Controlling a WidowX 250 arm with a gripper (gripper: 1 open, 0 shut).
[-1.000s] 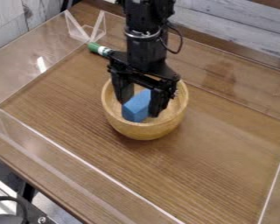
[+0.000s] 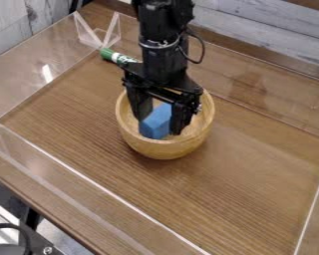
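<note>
My black gripper point(image 2: 161, 104) hangs over a tan wooden bowl point(image 2: 162, 147) in the middle of the table, its fingers open and reaching down inside the rim. A blue block point(image 2: 156, 123) lies in the bowl between the two fingers; whether they touch it is hard to tell.
A green and white object point(image 2: 115, 57) lies behind the arm at the back left. The wooden table point(image 2: 229, 209) is clear to the front and right, with raised pale edges around it.
The arm and gripper have shifted very slightly; the bowl and blue block look nearly unmoved.
</note>
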